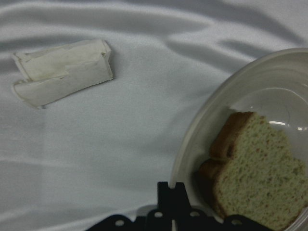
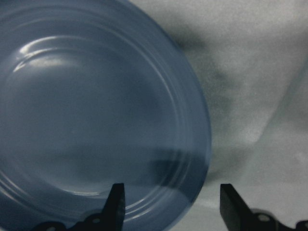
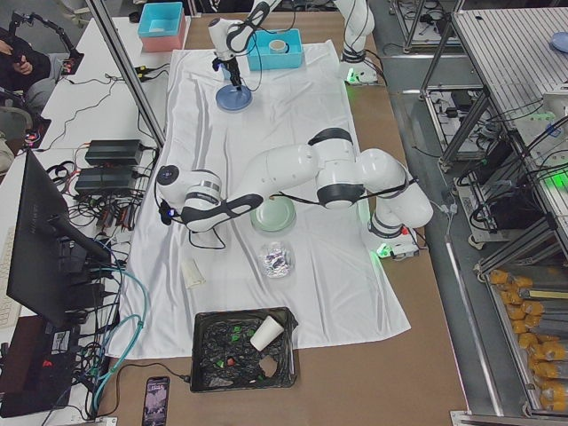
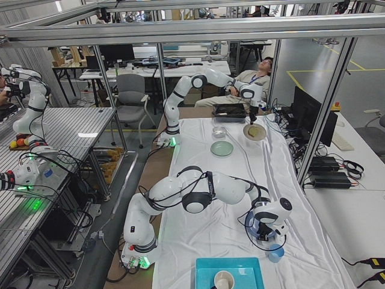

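In the left wrist view, a pale bowl (image 1: 293, 72) holds bread (image 1: 260, 178); a folded paper packet (image 1: 62, 72) lies beside it. My left gripper is shut at the bowl's near-left rim; whether the rim is between its fingers cannot be told. The bowl (image 4: 246, 135) also shows in the camera right view. My right gripper stands open over the right rim of a blue plate (image 2: 82, 110), the rim visible between its fingers.
A green plate (image 4: 222, 149) and a foil dish (image 4: 219, 130) lie mid-cloth. A black tray (image 3: 222, 355) with a white cup (image 3: 267, 333) is at one end; a blue bin (image 4: 228, 271) and blue cup (image 4: 276, 255) at the other.
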